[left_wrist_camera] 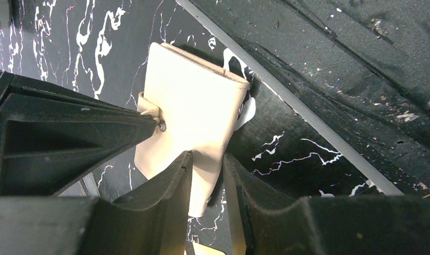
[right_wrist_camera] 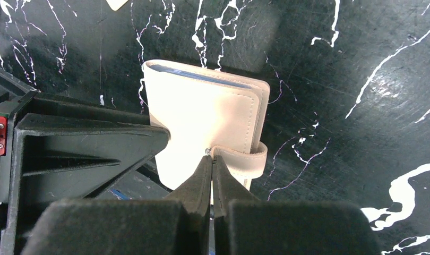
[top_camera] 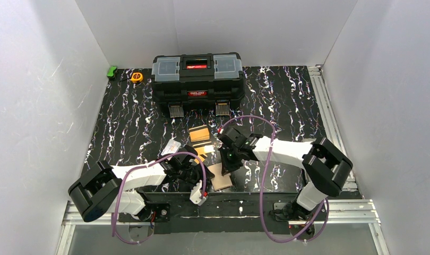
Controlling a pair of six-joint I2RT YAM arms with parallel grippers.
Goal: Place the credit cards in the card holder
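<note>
The beige leather card holder (left_wrist_camera: pixel 197 101) lies at the front edge of the table between my grippers. My left gripper has its fingertips at one side of it, slightly apart; whether holder material is between them is unclear. My right gripper is shut beside the holder's strap (right_wrist_camera: pixel 239 156) and snap, its tips touching there; whether it pinches the strap I cannot tell. Behind the holder, cards lie loose (top_camera: pixel 199 133), several yellow ones and a pale one (top_camera: pixel 172 147) to the left.
A large black toolbox (top_camera: pixel 197 85) stands at the back centre. An orange tape (top_camera: pixel 136 77) and a green item (top_camera: pixel 111 71) lie at the back left. The table's right half behind my right arm is clear.
</note>
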